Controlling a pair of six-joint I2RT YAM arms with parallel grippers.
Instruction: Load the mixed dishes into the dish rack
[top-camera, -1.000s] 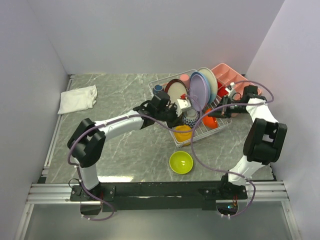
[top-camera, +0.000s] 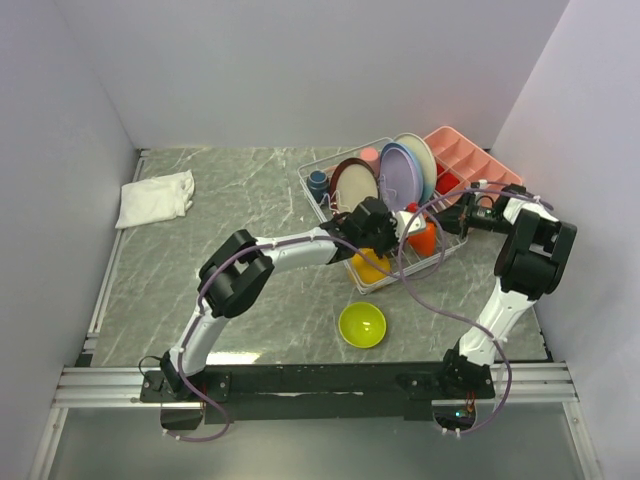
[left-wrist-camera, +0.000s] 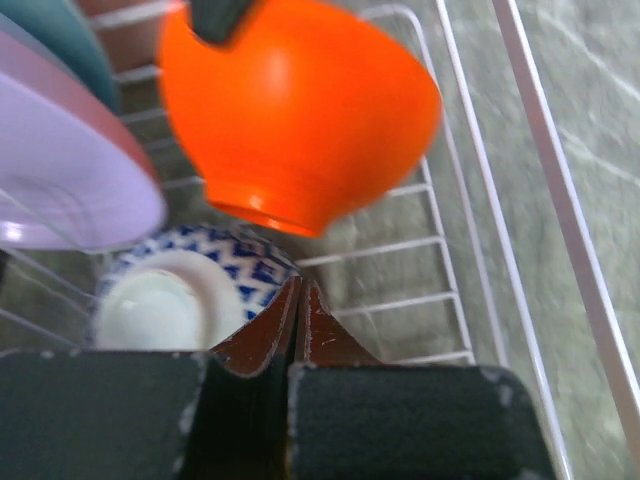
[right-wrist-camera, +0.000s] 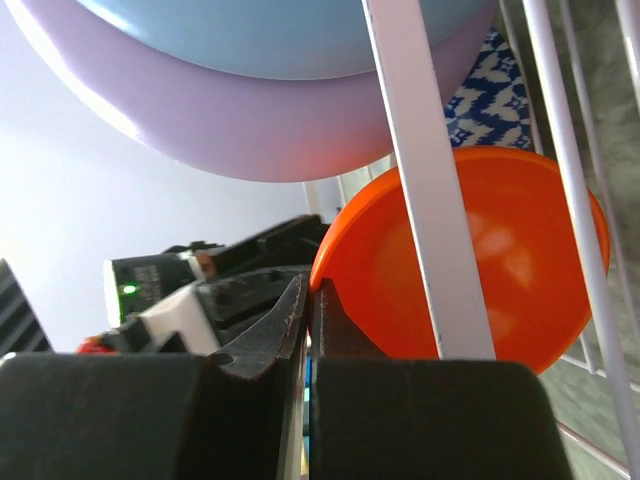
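Observation:
In the white rack (top-camera: 310, 172) stand plates, among them a lilac one (top-camera: 399, 182) (left-wrist-camera: 70, 150), with an orange bowl (top-camera: 422, 238) (left-wrist-camera: 290, 100) (right-wrist-camera: 530, 260) at the right and a yellow bowl (top-camera: 367, 266) at the front. My left gripper (top-camera: 385, 243) is shut, nothing visible between its fingers, above the rack beside the orange bowl, over a blue-patterned dish (left-wrist-camera: 260, 270). My right gripper (top-camera: 458, 222) is shut at the orange bowl's rim; whether the rim is between its tips is unclear. A green bowl (top-camera: 362, 324) sits on the table before the rack.
A pink compartment tray (top-camera: 465, 150) is behind the rack at right. A white cloth (top-camera: 156, 199) lies at far left. Apart from the white cloth, the left and middle of the table are clear. A purple cable loops over both arms.
My left arm has moved right, further over the rack toward the orange bowl. My right arm has shifted slightly at the rack's right side.

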